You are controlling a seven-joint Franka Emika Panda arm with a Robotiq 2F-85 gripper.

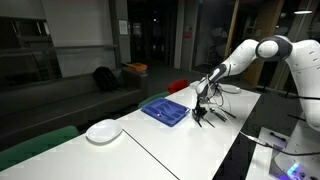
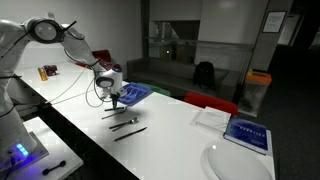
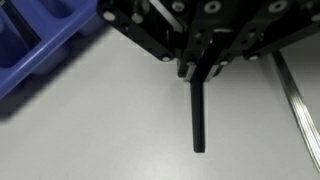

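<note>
My gripper is shut on a straight black handle, which sticks out from between the fingers in the wrist view. What the rest of that piece looks like is hidden. In exterior view 1 the gripper is low over the white table, just right of a blue compartment tray. Part of the tray fills the upper left of the wrist view, beside the gripper and apart from the handle. Exterior view 2 has the gripper close to the tray's near side.
Dark utensils and a black knife-like piece lie on the table. A silver utensil is to the right in the wrist view. A white round dish stands farther left, with clear table around it.
</note>
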